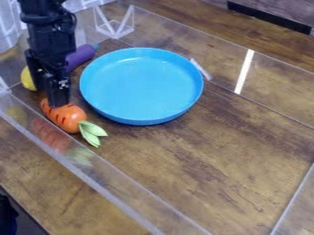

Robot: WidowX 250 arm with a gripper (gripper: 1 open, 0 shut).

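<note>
My black gripper (54, 84) is at the upper left, open, lowered just behind an orange carrot (64, 115) with pale green leaves. A yellow lemon (28, 79) is mostly hidden behind the gripper. A purple object (81, 55), likely a toy eggplant, lies behind it, partly covered. A blue plate (141, 85) sits to the right of the gripper.
Clear plastic walls (123, 204) border the wooden surface. The wood (221, 156) right of and below the plate is bare.
</note>
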